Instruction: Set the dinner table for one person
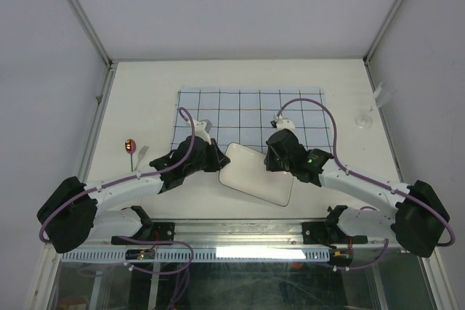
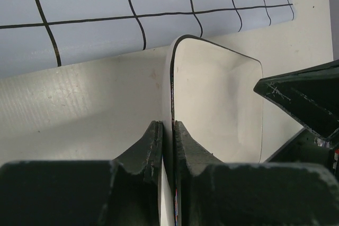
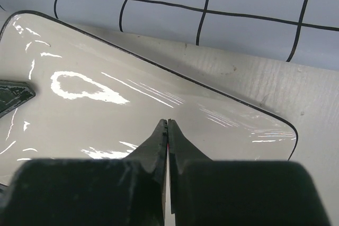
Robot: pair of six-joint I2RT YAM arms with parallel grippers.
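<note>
A white rectangular plate (image 1: 256, 179) with a thin dark edge lies slantwise, its right end turned toward the table's front. My left gripper (image 1: 222, 163) is shut on its left rim; in the left wrist view that rim stands between the fingers. Over the plate's upper right part is my right gripper (image 1: 268, 168). Its fingertips (image 3: 159, 137) meet in the right wrist view, no rim showing between them, with the plate's surface behind. Beyond the plate spreads a pale blue placemat (image 1: 251, 99) with black grid lines.
At the left lie a red-headed spoon (image 1: 131, 146) with a dark handle and a pale utensil (image 1: 142, 154). A clear glass (image 1: 363, 120) is at the right, and another transparent item (image 1: 382, 94) shows by the right wall. The table's back strip is free.
</note>
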